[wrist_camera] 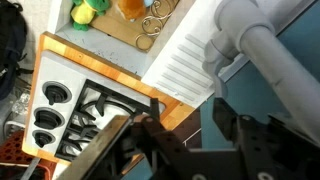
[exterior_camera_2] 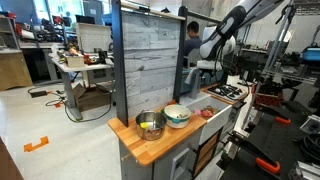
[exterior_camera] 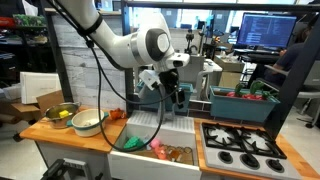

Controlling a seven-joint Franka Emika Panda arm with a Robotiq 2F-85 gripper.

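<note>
In the wrist view my gripper has its two dark fingers standing apart, with nothing visible held between them. A light grey faucet (wrist_camera: 262, 52) runs along the right of that view, its spout end close to one fingertip. From the front, the gripper (exterior_camera: 180, 97) hangs above the white ribbed sink area (exterior_camera: 172, 124), near the faucet. Below it, a white sink basin contains toys, among them a green one (wrist_camera: 88, 11) and an orange one (wrist_camera: 131, 8). The far exterior view shows the arm (exterior_camera_2: 224, 36) only small.
A black-grated stove (exterior_camera: 242, 148) lies to the right of the sink. On the left of the counter stand a cream pot (exterior_camera: 88, 127) and a metal bowl (exterior_camera: 60, 117). A teal basket (exterior_camera: 240, 108) with red and green items sits behind the stove.
</note>
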